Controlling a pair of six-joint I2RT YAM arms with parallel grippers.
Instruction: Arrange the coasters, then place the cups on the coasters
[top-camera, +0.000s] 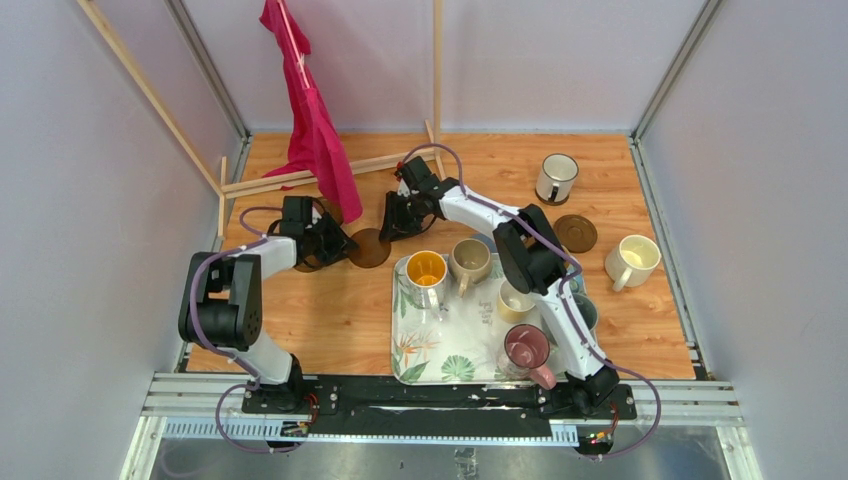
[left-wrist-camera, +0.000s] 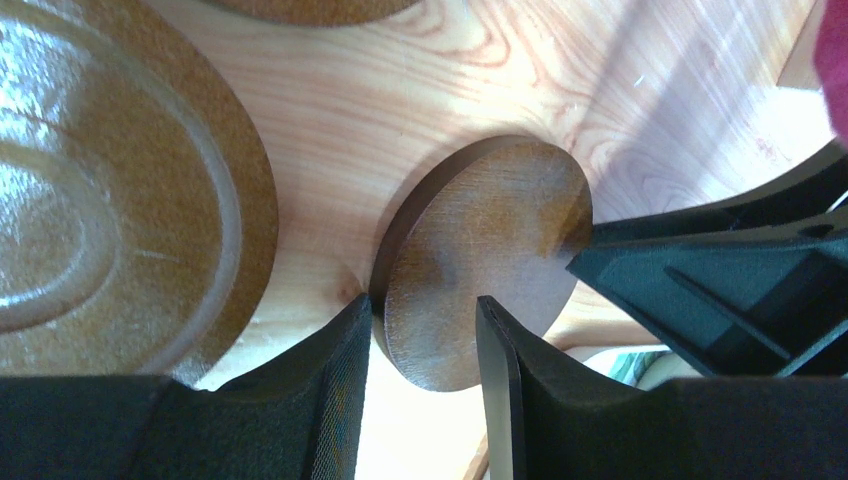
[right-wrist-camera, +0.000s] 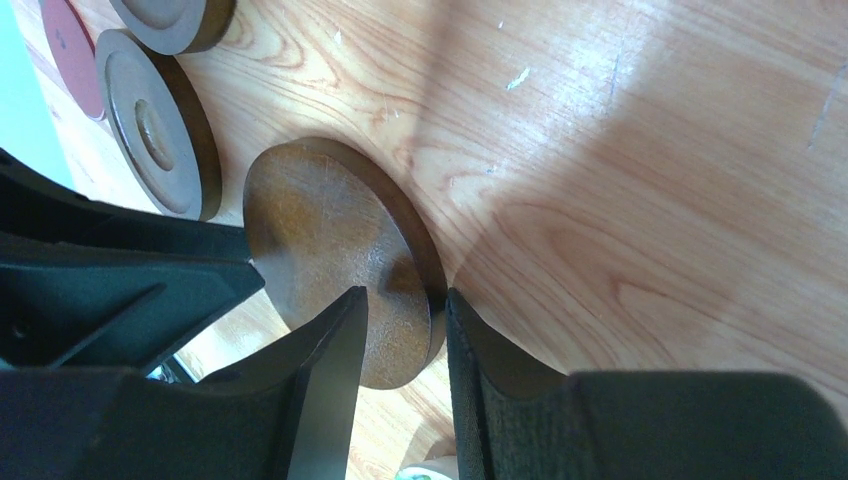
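A round brown wooden coaster lies on the table between my two grippers; it fills the middle of both wrist views. My left gripper is at its left edge, fingertips apart, one at the rim and one over its top. My right gripper is at its other edge, also part open, fingertips at the rim. Neither visibly lifts it. Several cups stand on the tray, among them an orange-lined cup and a beige cup, right of the coaster.
A floral tray takes up the front right. A white mug and cream mug stand at the right, near another coaster. A pink cloth hangs from a wooden frame behind. Bare table is at front left.
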